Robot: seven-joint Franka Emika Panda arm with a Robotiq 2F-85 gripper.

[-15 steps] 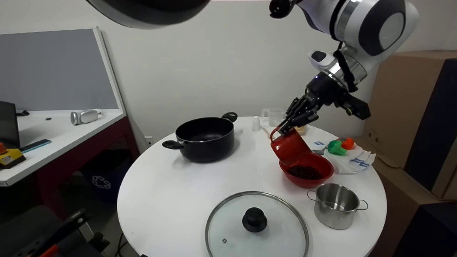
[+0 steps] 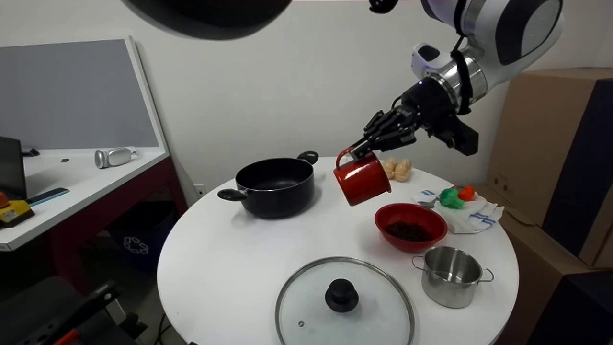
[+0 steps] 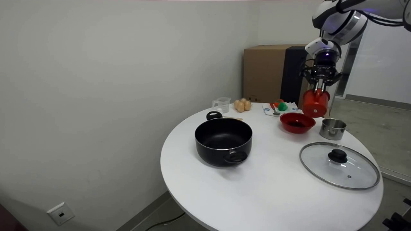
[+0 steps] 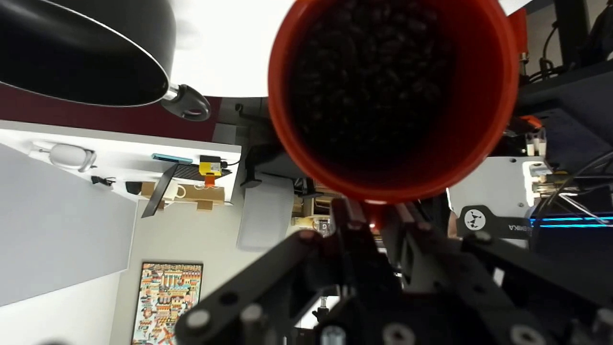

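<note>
My gripper [image 2: 357,150] is shut on the handle of a red mug [image 2: 362,179], which hangs tilted in the air, clear of the table. Dark beans [image 4: 373,86] lie inside the mug in the wrist view. Below and to the right of it in exterior view 1 stands a red bowl [image 2: 386,227], with more dark beans [image 2: 409,231] at its bottom. A black pot [image 2: 278,198] with two handles sits uncovered on the left of the table; its visible inside looks empty. In exterior view 2 the mug [image 3: 315,106] shows its underside.
A glass lid [image 2: 368,322] lies at the table's front, with a small steel pot [image 2: 451,287] to its right. A cloth [image 2: 477,215] with toy vegetables is beyond the bowl; eggs [image 3: 242,105] and a clear measuring cup [image 3: 222,104] stand at the back. The table's middle is bare.
The mug, still held, has risen out of the red bowl and moved left in exterior view 1. Its tilt is less steep. The bowl and pots have stayed put.
</note>
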